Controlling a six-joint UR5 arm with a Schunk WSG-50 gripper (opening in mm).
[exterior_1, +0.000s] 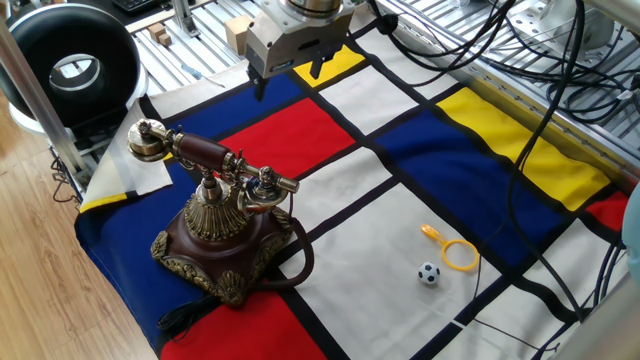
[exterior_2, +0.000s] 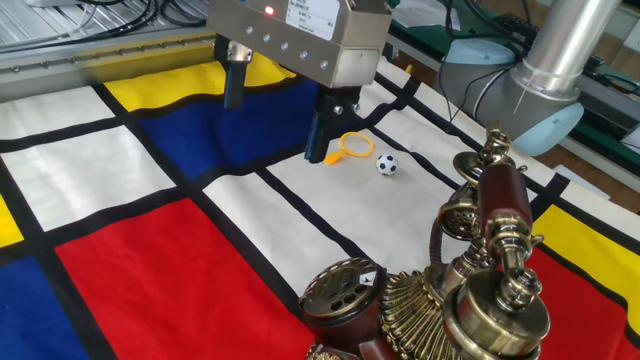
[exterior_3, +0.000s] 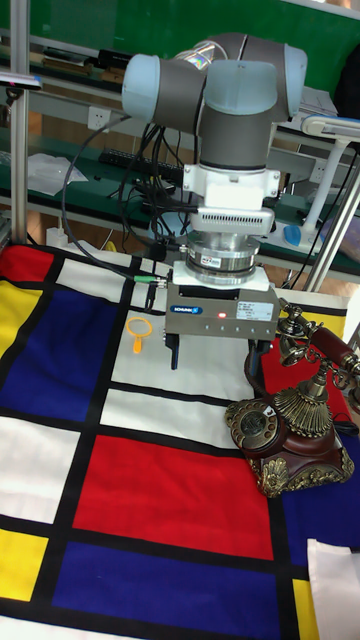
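Observation:
My gripper (exterior_1: 289, 80) hangs above the far part of the patterned cloth, its two fingers wide apart and empty. In exterior view 2 the same open gripper (exterior_2: 274, 132) shows a clear gap over the cloth. An antique-style telephone (exterior_1: 217, 225), dark red with brass trim, stands at the cloth's left side in exterior view 1, its handset (exterior_1: 203, 151) lying across the top. On a white patch to the right lie a small black-and-white football (exterior_1: 429, 273) and a yellow ring with a handle (exterior_1: 459, 254). The gripper touches none of these.
The cloth (exterior_1: 330, 215) has coloured and white blocks and black bands. Dark cables (exterior_1: 520, 160) hang down over its right side in exterior view 1. A black round seat (exterior_1: 75, 65) stands at the far left, and small wooden blocks (exterior_1: 238, 33) lie behind the cloth.

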